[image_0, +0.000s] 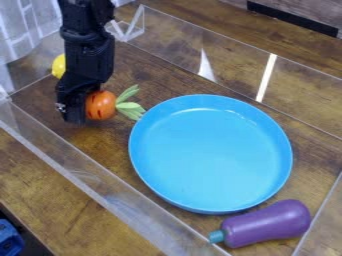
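My black gripper (83, 100) comes down from the top left and is shut on an orange carrot (102, 105) with pale green leaves, held left of a large blue plate (210, 155). A yellow object (59, 64) is partly hidden behind the arm.
A purple eggplant (265, 224) lies at the lower right, below the plate. The wooden surface (80, 180) is bare at the lower left and upper right. A clear wall runs along the left.
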